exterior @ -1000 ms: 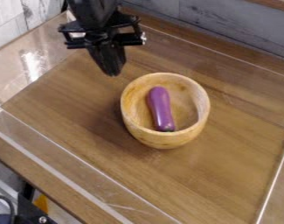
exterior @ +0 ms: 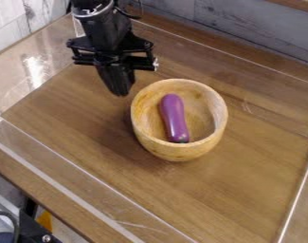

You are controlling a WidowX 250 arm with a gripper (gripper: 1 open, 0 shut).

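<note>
A wooden bowl [exterior: 195,142] sits on the wooden table, right of centre, with a long purple object [exterior: 172,117] lying inside it, like an eggplant. My black gripper [exterior: 118,87] hangs above the table to the upper left of the bowl, apart from it. It looks shut, with nothing visible between its fingertips, though they are small in this view.
The table [exterior: 93,171] is bare around the bowl, with free room to the front and right. Grey wooden walls stand along the back and left. Some dark cables lie off the table's lower left edge.
The gripper has moved down a little toward table height since a second ago. The bowl and the purple object have not moved.
</note>
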